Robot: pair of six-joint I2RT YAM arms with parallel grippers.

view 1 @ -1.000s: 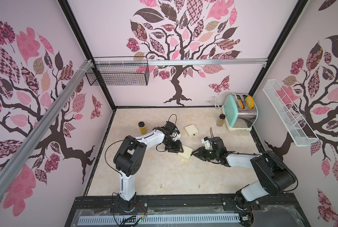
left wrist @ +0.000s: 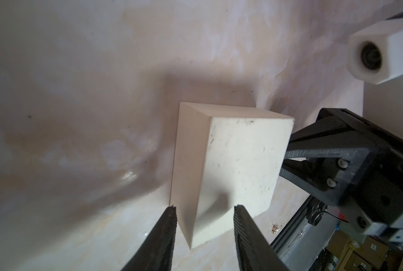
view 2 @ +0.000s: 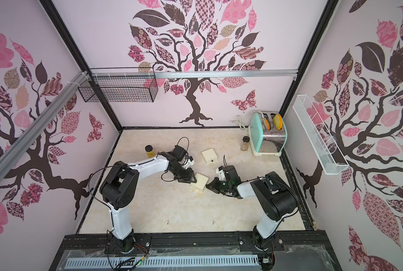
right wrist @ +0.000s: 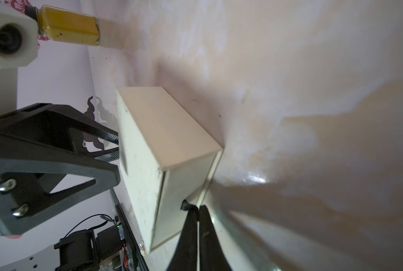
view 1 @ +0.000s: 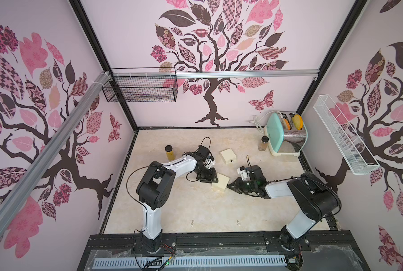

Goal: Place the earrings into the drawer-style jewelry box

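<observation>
A cream drawer box (left wrist: 237, 167) stands on the table between my grippers. My left gripper has its fingers either side of one end, shut on the box. My right gripper is shut at the drawer front, by a small dark knob or tab (right wrist: 187, 205); whether that is between its tips I cannot tell. A second cream box (view 1: 227, 155) sits farther back. Small glinting pieces, likely earrings (view 1: 192, 222) (view 1: 238, 222), lie near the front edge.
A yellow jar (view 1: 170, 153) stands back left. A spice jar (view 1: 263, 143) and mint toaster (view 1: 287, 133) occupy the back right. Wire baskets (view 1: 140, 88) (view 1: 346, 133) hang on the walls. The table's front is mostly clear.
My right gripper has moved left, up to the front of the box. The left arm and box look almost unchanged.
</observation>
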